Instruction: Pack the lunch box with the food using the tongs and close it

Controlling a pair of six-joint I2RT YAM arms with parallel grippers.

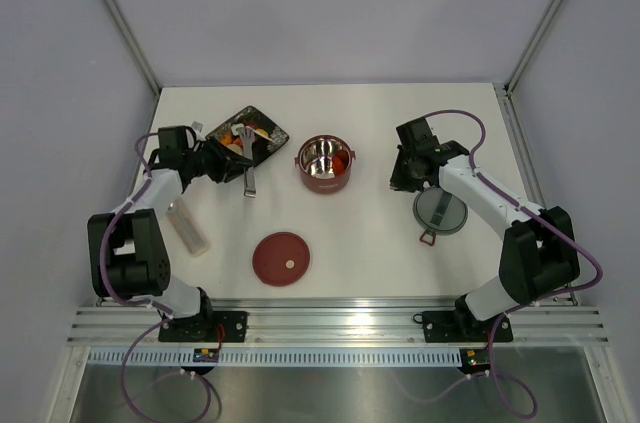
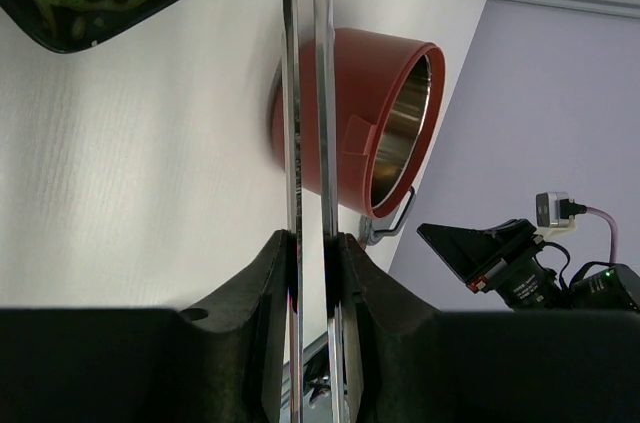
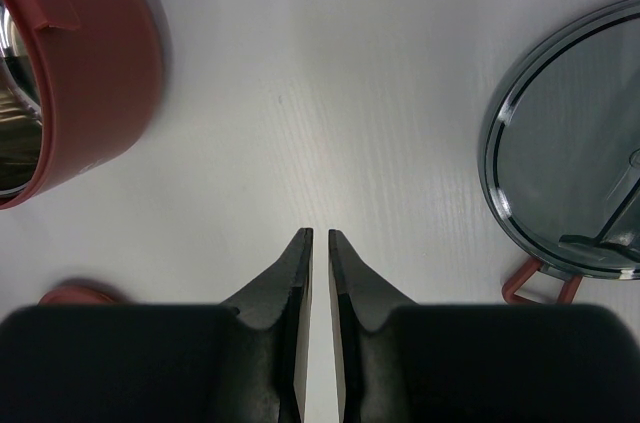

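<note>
My left gripper (image 1: pixel 226 161) is shut on long silver tongs (image 1: pixel 249 179), held over the black food tray (image 1: pixel 275 126) at the back left; orange and white food shows under them. The red lunch box (image 1: pixel 325 179), with steel inside and an orange piece in it, stands at the centre, also in the left wrist view (image 2: pixel 355 113). My right gripper hovers right of the box beside its round grey lid (image 1: pixel 452 208), its fingers slightly apart and empty.
A red round lid (image 1: pixel 281 268) lies at the front middle. A pale oblong case (image 1: pixel 185 225) lies at the left. The table (image 1: pixel 380 253) is clear between these.
</note>
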